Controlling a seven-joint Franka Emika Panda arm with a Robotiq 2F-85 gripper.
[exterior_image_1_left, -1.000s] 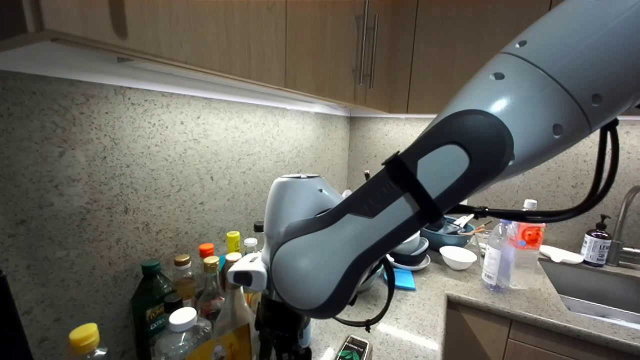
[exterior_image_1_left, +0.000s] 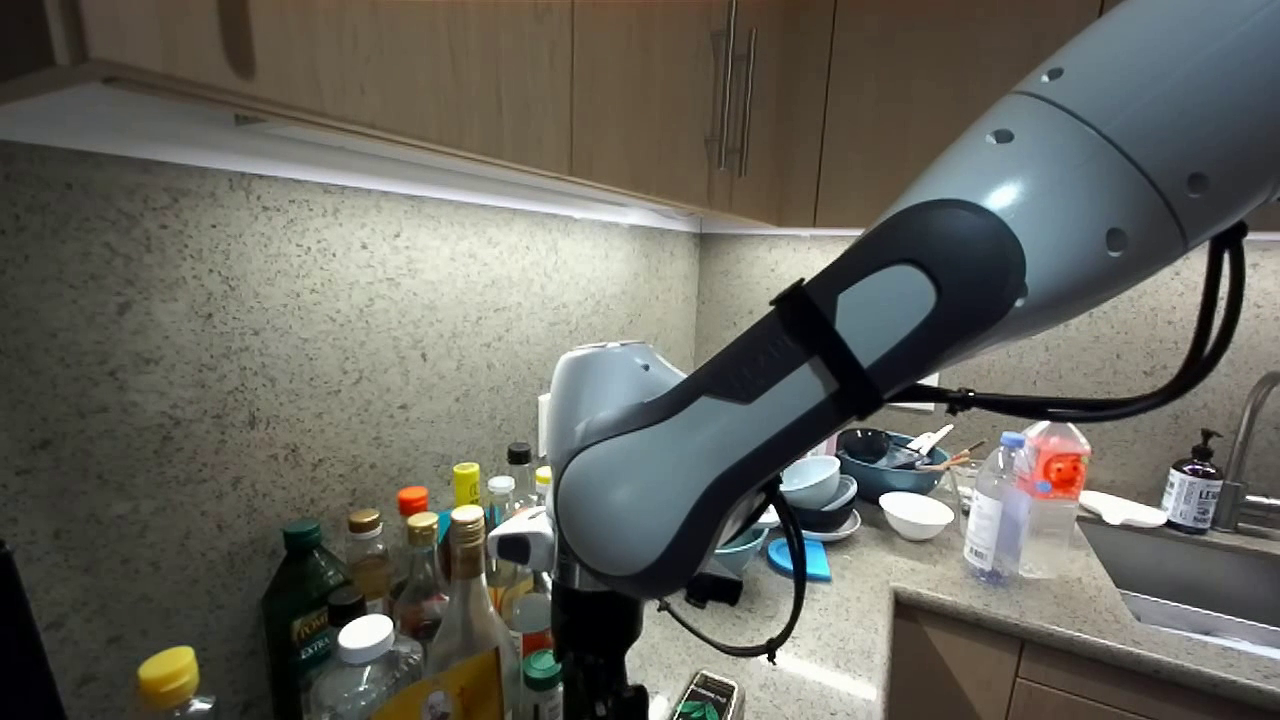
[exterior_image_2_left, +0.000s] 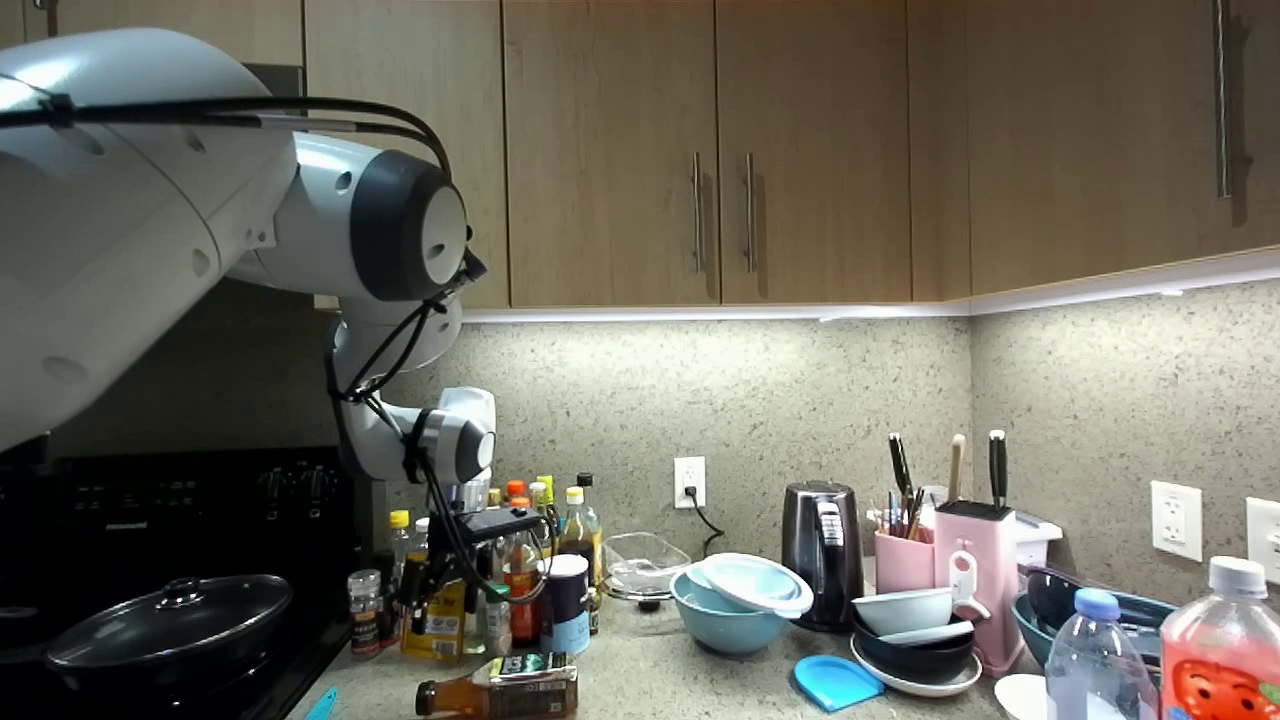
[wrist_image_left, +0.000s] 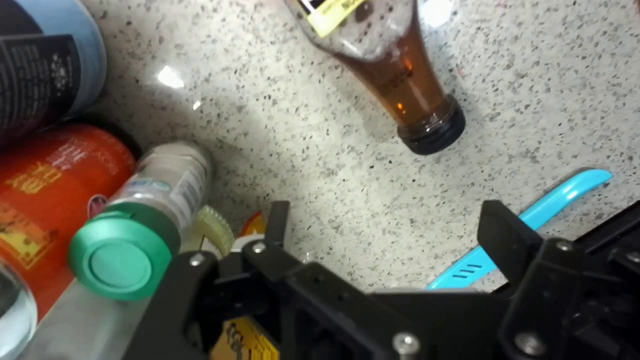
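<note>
My gripper stands open in the wrist view, its two black fingers wide apart with bare counter between them. Ahead of it a bottle of iced tea lies on its side, its black cap pointing toward the right finger. Close to the left finger is a small clear shaker with a green lid (wrist_image_left: 125, 252). A light-blue handled utensil (wrist_image_left: 558, 201) lies on the counter, partly hidden behind the right finger. In exterior view 2 the lying bottle (exterior_image_2_left: 501, 692) is in front of the crowded bottles. The fingertips are out of sight in exterior view 1.
Several upright bottles (exterior_image_1_left: 465, 600) crowd along the wall beside the arm. A red-labelled container (wrist_image_left: 57, 186) and a blue canister (wrist_image_left: 90, 54) border the gripper's left. A lidded pan (exterior_image_2_left: 174, 630) sits on the stove. Bowls (exterior_image_2_left: 732, 612) and a kettle (exterior_image_2_left: 823, 552) stand farther along.
In exterior view 1 the arm's wrist has shifted slightly right and the forearm's lower end has risen a little. The bottles and other items there look unmoved.
</note>
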